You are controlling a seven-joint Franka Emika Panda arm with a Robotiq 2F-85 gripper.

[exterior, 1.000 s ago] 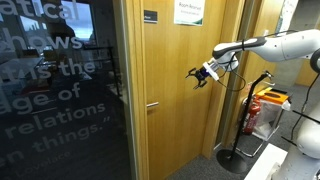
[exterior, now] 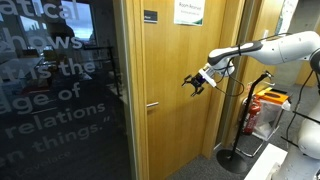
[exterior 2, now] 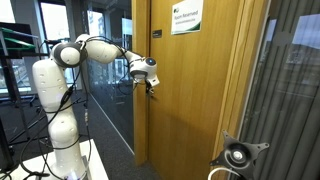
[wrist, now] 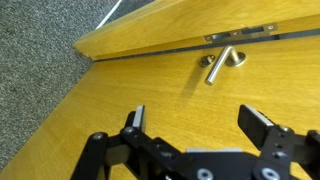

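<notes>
A closed wooden door [exterior: 173,130] carries a small metal lever handle [exterior: 152,104]. From the wrist camera, that handle [wrist: 218,64] lies beyond the fingers, near the door's edge and a metal strike plate. My gripper is open: its two dark fingers stand wide apart, and only the door's surface shows between them. In exterior view 1 the gripper [exterior: 192,83] hangs in front of the door, higher than the handle and to its right. The handle is hard to make out behind the gripper [exterior 2: 150,86] in exterior view 2.
A white sign [exterior: 188,11] is fixed high on the door. Dark glass with lettering [exterior: 60,90] fills the left. A black stand [exterior: 232,158] is beside the arm, and an orange bin [exterior: 270,96] sits at the right. A black metal mount [exterior 2: 240,153] is in the foreground.
My gripper has come down slightly in front of the door over the last second. The door and its handle look unchanged.
</notes>
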